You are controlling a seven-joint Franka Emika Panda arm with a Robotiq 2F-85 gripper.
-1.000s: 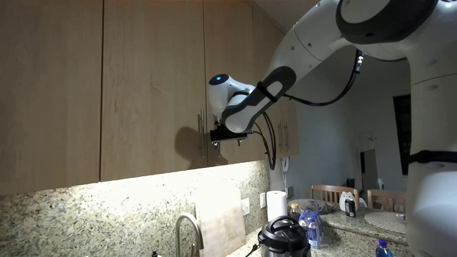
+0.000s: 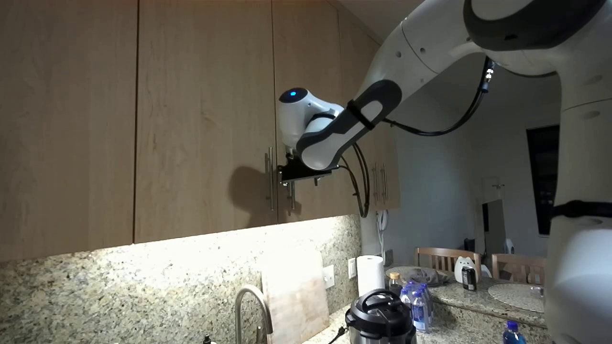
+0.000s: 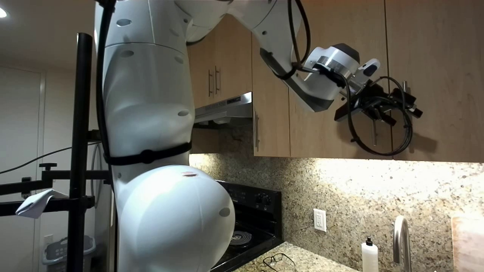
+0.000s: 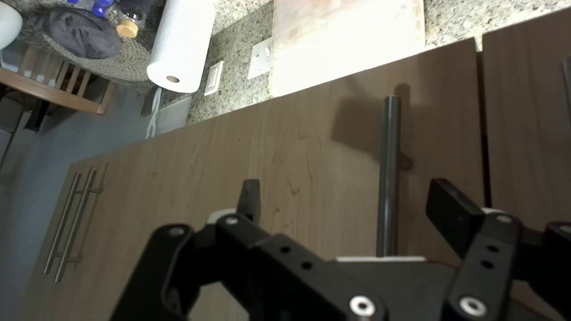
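My gripper is open, its two black fingers far apart with nothing held between them. Beyond the fingertips a vertical metal bar handle (image 4: 389,171) stands on a light wood upper cabinet door (image 4: 299,160); in the wrist view it falls between the fingers, closer to the right one. I cannot tell how deep the gap to the handle is. In exterior view 1 the arm's black wrist mount (image 2: 304,169) partly covers this handle, while the neighbouring door's handle (image 2: 271,178) shows just left of it. From the other side, cables hang around the mount (image 3: 379,102).
Below the cabinets are a faucet (image 2: 252,304), a pale board (image 2: 293,295) against the backsplash, a pressure cooker (image 2: 381,318), a paper towel roll (image 2: 370,274) and water bottles (image 2: 420,309). The range hood (image 3: 224,111) is farther along. Free air lies beneath the gripper.
The arm's wrist and the gripper have risen a little in front of the cabinet doors, and their shadow has shifted upward. Doors and counter items are unchanged.
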